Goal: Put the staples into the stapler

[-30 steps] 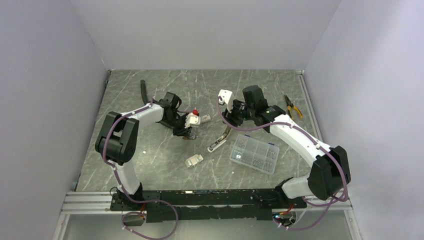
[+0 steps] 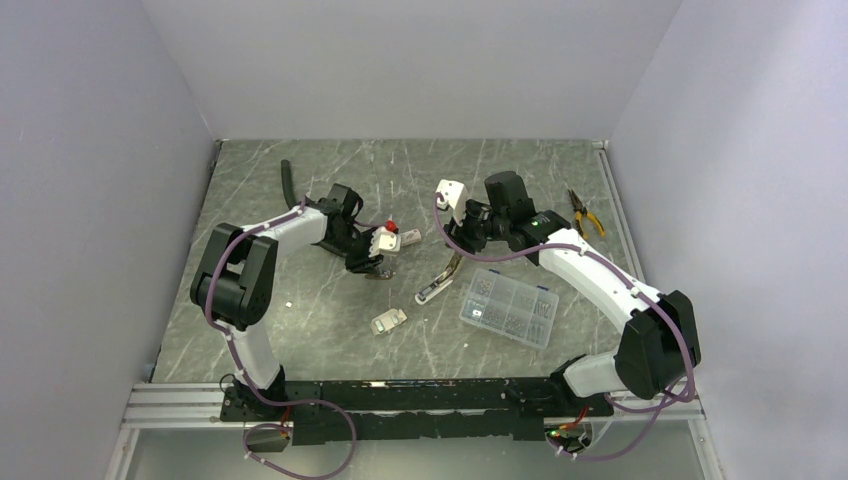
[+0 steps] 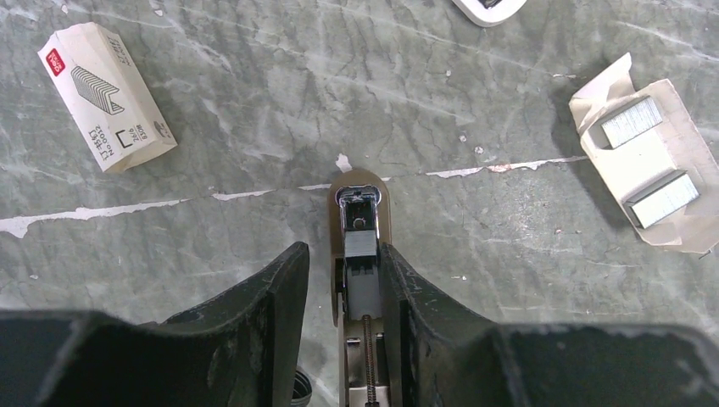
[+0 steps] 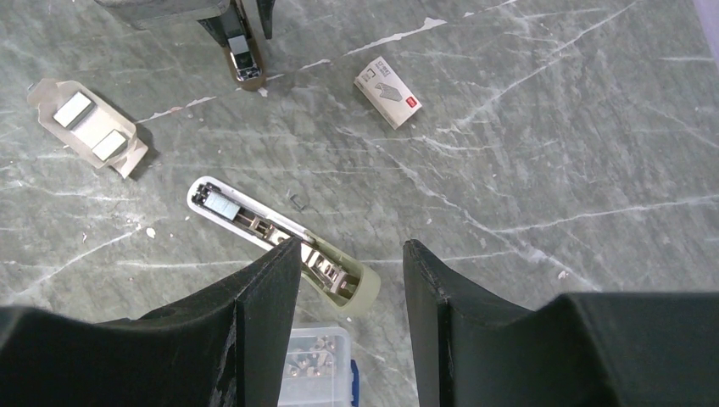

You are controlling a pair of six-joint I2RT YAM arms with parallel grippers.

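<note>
In the left wrist view a brown stapler (image 3: 383,208) lies with its channel exposed, a grey piece (image 3: 360,243) and a spring inside; whether the grey piece is staples I cannot tell. My left gripper is open around it, with the right finger close against its side and a gap on the left. A white and olive stapler (image 4: 360,292) lies opened in the right wrist view, a silver block (image 4: 222,205) near its tip. Above the table my right gripper stands open and empty. Two staple blocks (image 3: 632,121) sit in a torn carton (image 3: 657,165).
A closed staple box (image 3: 110,97) lies beyond the brown stapler. The clear compartment case (image 2: 510,308) stands at the front right, and yellow-handled pliers (image 2: 586,214) lie at the far right. One loose staple (image 4: 297,202) is by the white stapler. The front left of the table is mostly bare.
</note>
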